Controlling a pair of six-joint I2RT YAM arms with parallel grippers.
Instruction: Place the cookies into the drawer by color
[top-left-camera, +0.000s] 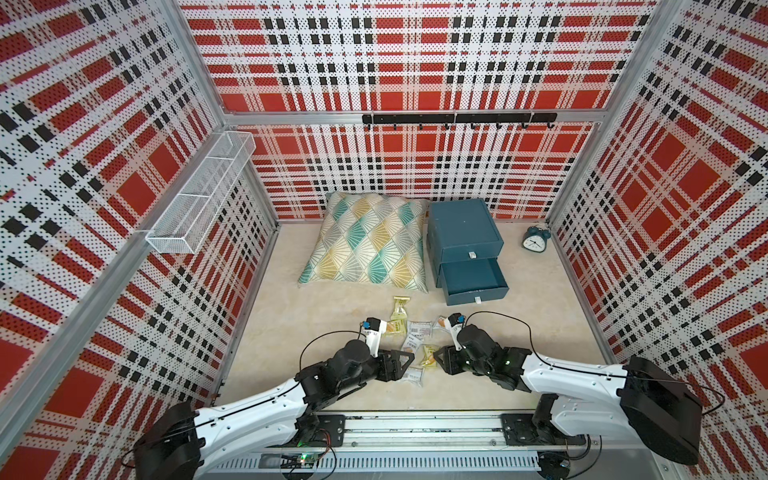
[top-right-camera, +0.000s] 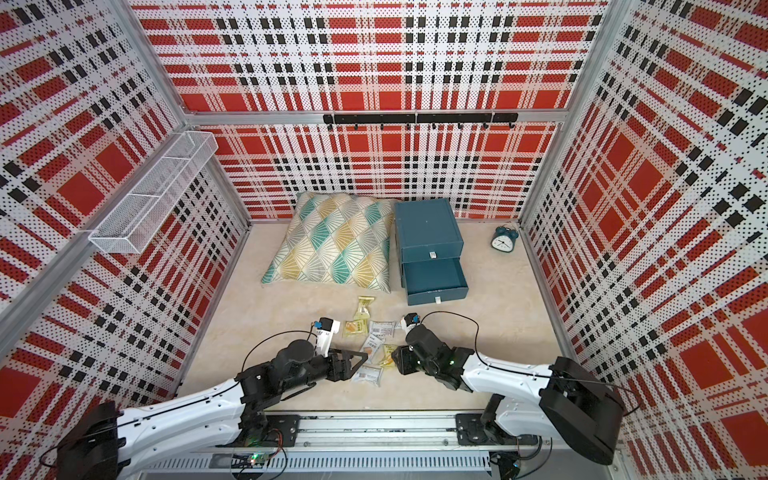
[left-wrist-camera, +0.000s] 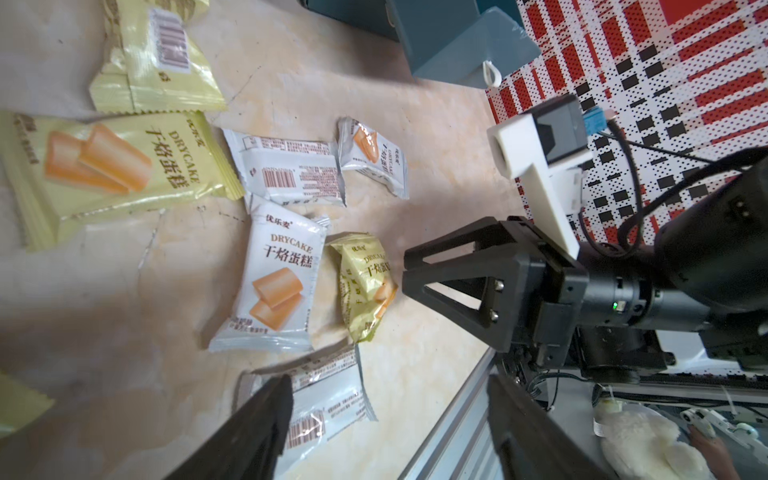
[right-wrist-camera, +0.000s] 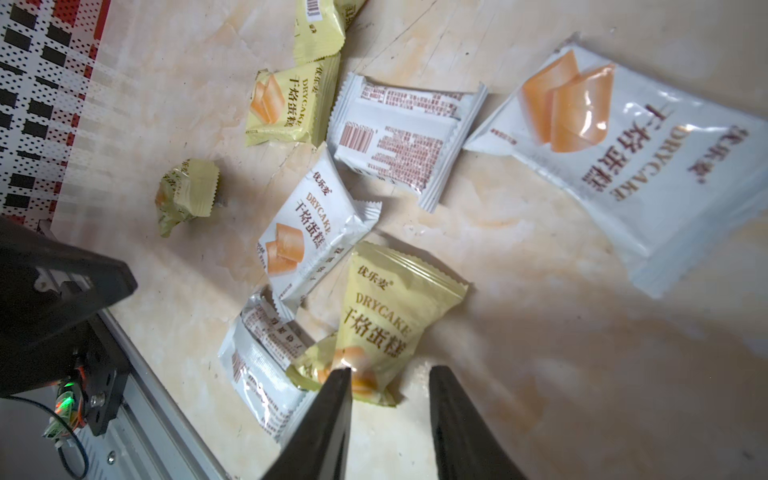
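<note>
Several wrapped cookies lie on the table below both grippers, some yellow (left-wrist-camera: 120, 168), some white (left-wrist-camera: 268, 272), in front of a blue drawer unit (top-left-camera: 464, 228) whose lower drawer (top-left-camera: 473, 289) is pulled out and looks empty. My left gripper is open above the white packets at the near edge of the group, with nothing visible between its fingers. My right gripper hangs just above a yellow packet (right-wrist-camera: 384, 320) on the group's right side, its fingers apart and holding nothing.
A patterned pillow (top-left-camera: 364, 236) lies left of the drawer unit; an alarm clock (top-left-camera: 536, 238) stands at the back right. A wire basket (top-left-camera: 200, 192) hangs on the left wall. The table is clear at both sides; a metal rail runs along the front edge.
</note>
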